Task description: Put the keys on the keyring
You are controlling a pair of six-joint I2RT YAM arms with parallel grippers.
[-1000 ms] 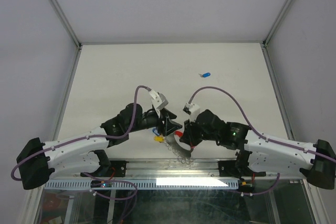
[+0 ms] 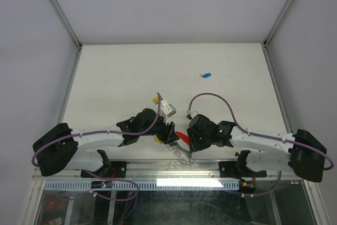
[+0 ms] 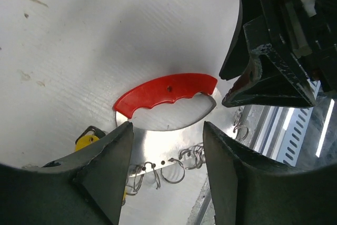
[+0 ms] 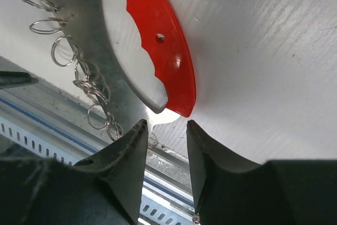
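Observation:
A metal blade-like holder with a red handle lies flat near the front edge, several wire keyrings along its steel edge. Yellow items, likely key heads, lie beside it, partly hidden by my left gripper, whose fingers stand open above the rings with nothing visible between. My right gripper is open, fingertips just over the end of the red handle and holder. In the top view both grippers hover close together over the holder.
A small blue item lies at the back right. The table is clear behind the arms except for the small blue item and a yellow item. A metal rail runs along the front edge.
Both grippers have lowered toward the table. The right arm has shifted slightly forward over the holder's right end; the left wrist has turned a little.

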